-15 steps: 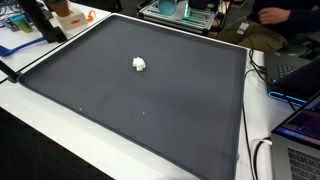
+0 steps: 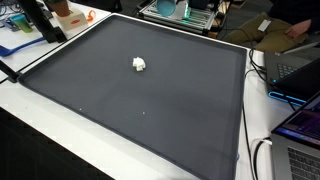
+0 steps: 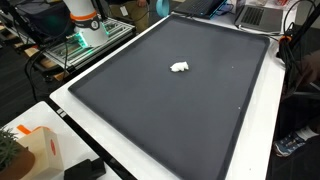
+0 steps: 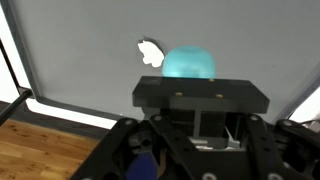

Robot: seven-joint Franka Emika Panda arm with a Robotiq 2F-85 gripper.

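Observation:
A small crumpled white item (image 2: 138, 64) lies alone on the dark grey board (image 2: 150, 110), towards its far side; the same white item (image 4: 151, 52) shows in the wrist view. My gripper is shut on a dark block, with a rounded teal scoop (image 4: 189, 62) that protrudes beyond it. How the fingers meet it is hidden. The teal scoop shows past the board's far edge, cut by the frame's top; exterior view 2 has the teal scoop there too.
Most of the board is bare. Laptops (image 2: 298, 150) and cables line one side. Beyond one corner are an orange-brown container (image 2: 68, 16) and loose items. A plant pot (image 3: 12, 155) stands near exterior view 2's lower left corner.
The white item, the board and the teal scoop stay put. Only the person at the upper right has shifted slightly, a hand now showing farther right.

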